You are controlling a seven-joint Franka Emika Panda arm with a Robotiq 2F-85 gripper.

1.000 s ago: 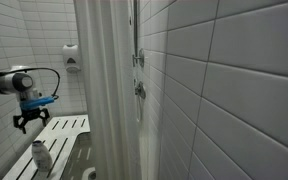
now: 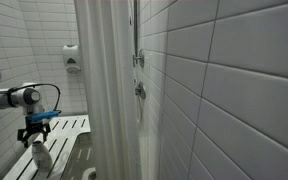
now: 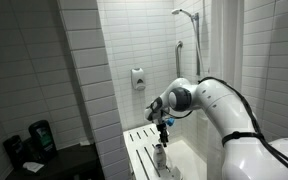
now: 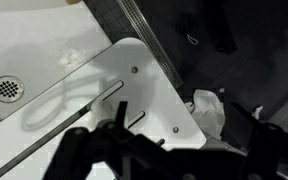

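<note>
My gripper (image 2: 31, 133) hangs low over the slatted white bench (image 2: 71, 127), its fingers apart. In the wrist view the dark fingers (image 4: 120, 115) reach in from the bottom, spread wide, with nothing held between them. A white crumpled-looking item (image 4: 209, 112) lies on the dark floor just off the bench's end, seen between the fingertips. Exterior view 1 shows a whitish object (image 2: 41, 156) below the gripper at the bench's near end; whether it is that same item I cannot tell.
A white tub or basin floor with a round drain (image 4: 7, 89) lies beside the bench. The shower curtain (image 2: 112, 90) hangs to the right, near tiled walls. Dark containers (image 3: 41, 138) stand outside at the left. A dispenser (image 2: 71, 57) is on the back wall.
Over the last second my gripper has come down and slightly right, closer to the bench and the whitish object. That object and the bench have stayed put.
</note>
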